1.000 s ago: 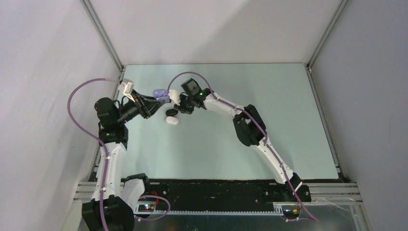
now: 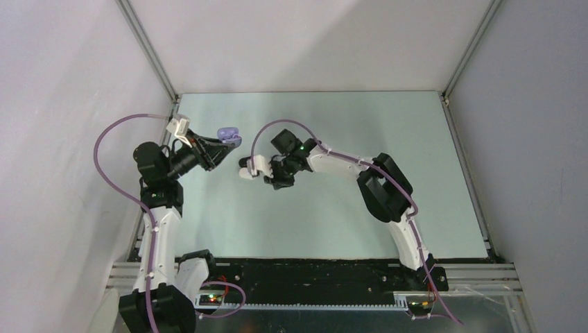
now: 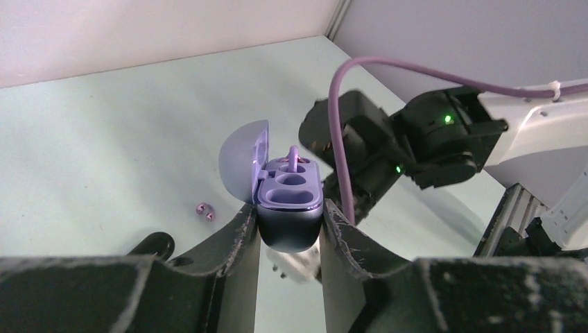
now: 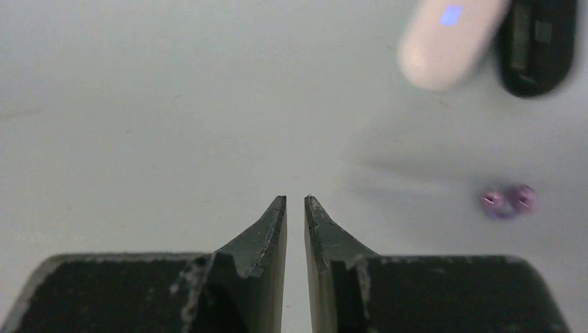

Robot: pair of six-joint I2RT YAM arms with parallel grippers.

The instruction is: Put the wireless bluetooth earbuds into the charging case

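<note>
A purple charging case [image 3: 290, 225] with its lid open is held upright above the table, my left gripper shut on its lower body. One clip-shaped purple earbud [image 3: 293, 159] stands in the case, its curved bridge above the rim; empty hollows show in front of it. Another purple earbud, two shiny balls on a small arc, lies on the table [image 4: 508, 201]. To its left in the right wrist view, my right gripper points down, its fingers slightly apart, holding nothing. In the top view, the right arm covers the loose earbud.
A white rounded case [image 4: 451, 45] and a black one [image 4: 537, 48] lie side by side on the table near the loose earbud. The right arm's purple cable [image 3: 343, 139] arches close to the right of the purple case. The table's right side [image 2: 430, 173] is clear.
My right gripper has drawn back from the purple case, toward the table's front and slightly right, and now partly covers the black and white cases. The left arm has hardly moved.
</note>
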